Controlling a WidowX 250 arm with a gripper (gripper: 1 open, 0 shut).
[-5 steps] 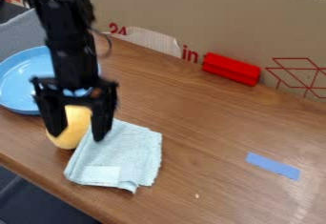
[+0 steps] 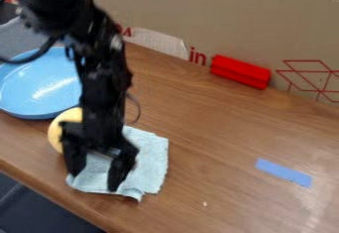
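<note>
My black gripper (image 2: 99, 158) is low over a light blue-white cloth (image 2: 143, 177) near the table's front left edge, its fingers at or just above the cloth and open; the arm is motion-blurred. A yellow round object (image 2: 58, 133) sits just left of the gripper, partly hidden behind it. A blue plate (image 2: 34, 83) lies at the back left, partly behind the arm.
A red block (image 2: 240, 71) lies at the back by a cardboard wall (image 2: 225, 19). A strip of blue tape (image 2: 283, 173) is on the right. The wooden table's middle and right are mostly clear.
My gripper has moved down onto the cloth and a little right from over the yellow object. The cloth looks about the same.
</note>
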